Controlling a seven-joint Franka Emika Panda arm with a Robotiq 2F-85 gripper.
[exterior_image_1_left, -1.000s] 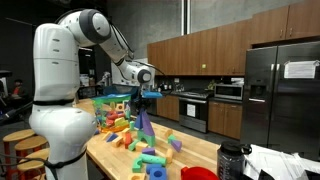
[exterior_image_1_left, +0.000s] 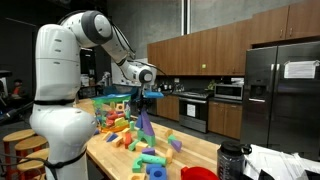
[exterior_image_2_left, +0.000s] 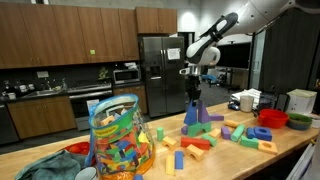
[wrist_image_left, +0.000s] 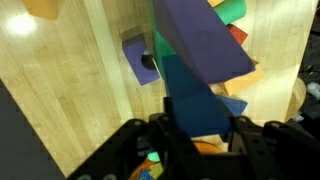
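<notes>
My gripper is shut on a blue block (wrist_image_left: 190, 92), which fills the space between its fingers in the wrist view. Right up against the blue block is a large purple block (wrist_image_left: 205, 40) with slanted sides; whether the two are joined, I cannot tell. A green piece (wrist_image_left: 163, 48) shows along their left side. In exterior view 2 the gripper (exterior_image_2_left: 192, 101) points down over the table, with the tall blue and purple shapes below it among the loose blocks. The purple block (exterior_image_1_left: 147, 126) also stands out in exterior view 1. The contact underneath is hidden.
Scattered blocks surround the gripper, including a red block (exterior_image_2_left: 197, 143) and a yellow block (exterior_image_2_left: 179, 160). A clear container (exterior_image_2_left: 120, 148) full of coloured pieces stands beside them. Red and green bowls (exterior_image_2_left: 272, 118) and a black canister (exterior_image_1_left: 231, 160) occupy the other end. Bare wood shows between.
</notes>
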